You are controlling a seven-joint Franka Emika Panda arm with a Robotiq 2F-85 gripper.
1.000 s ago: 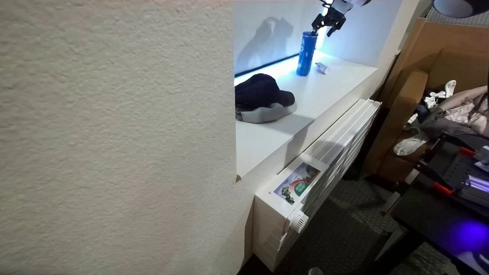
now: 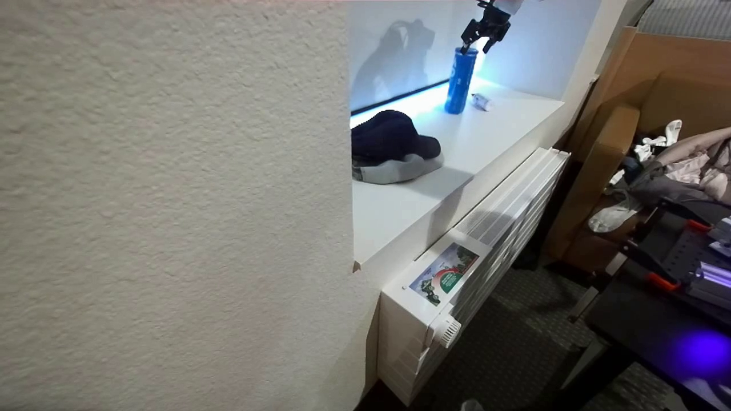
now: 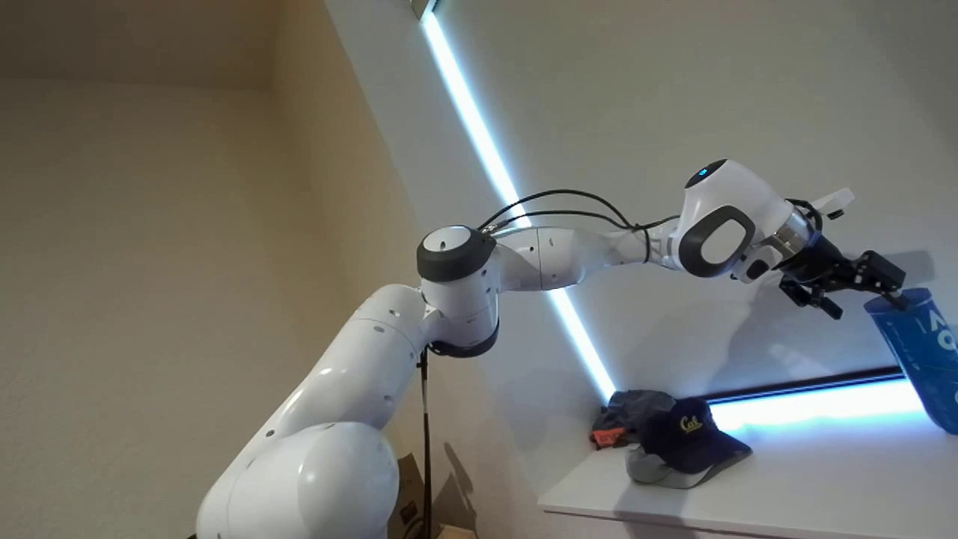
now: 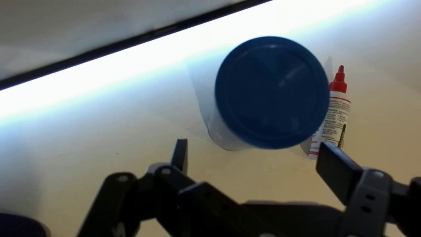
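Note:
A tall blue can (image 2: 460, 81) stands on the white ledge, close to the back wall. From above, its round blue lid (image 4: 272, 92) fills the centre of the wrist view. My gripper is open with nothing held. Its two fingers are spread at the lower side of the lid in that picture. In exterior view 2 the gripper (image 3: 864, 305) is at the can's top, with one fingertip overlapping the rim of the blue can (image 3: 920, 355); whether they touch I cannot tell.
Right beside the can lies a white bottle with a red tip (image 4: 335, 114). Dark caps (image 3: 687, 436) rest farther along the ledge (image 2: 411, 205). A bright light strip runs behind the can. Bare ledge separates can and caps.
My gripper has shifted slightly left in exterior view 1. The blue can appears a little farther right, its top more than its base. The caps and the bottle have stayed put.

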